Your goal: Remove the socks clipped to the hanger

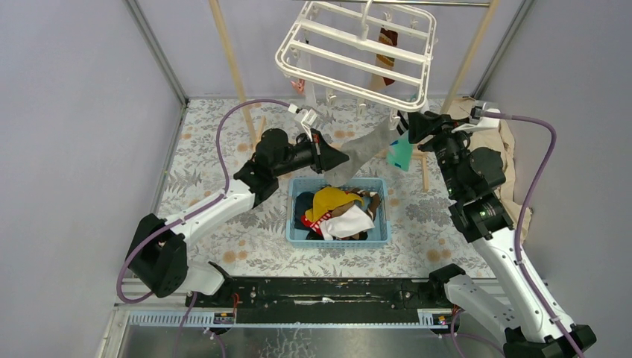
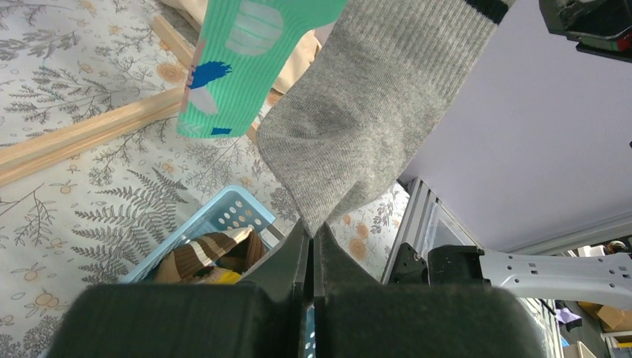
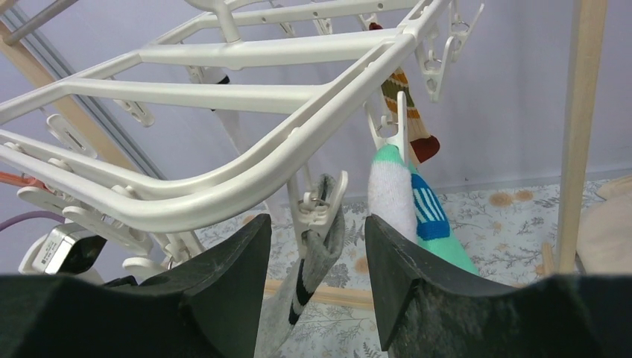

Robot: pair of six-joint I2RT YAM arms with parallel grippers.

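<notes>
A grey sock with a dark stripe stretches slantwise from a hanger clip to my left gripper, which is shut on its toe. In the right wrist view the sock's cuff is still in a white clip under the hanger's front rail. My right gripper stands part open, its fingers on either side of that clip and not touching it. The white hanger fills the upper part of the top view. A green sock and a brown striped sock also hang from it.
Below the sock stands a blue basket with several socks inside. A pink item hangs at the hanger's left. Wooden legs and a beige cloth are near the right arm.
</notes>
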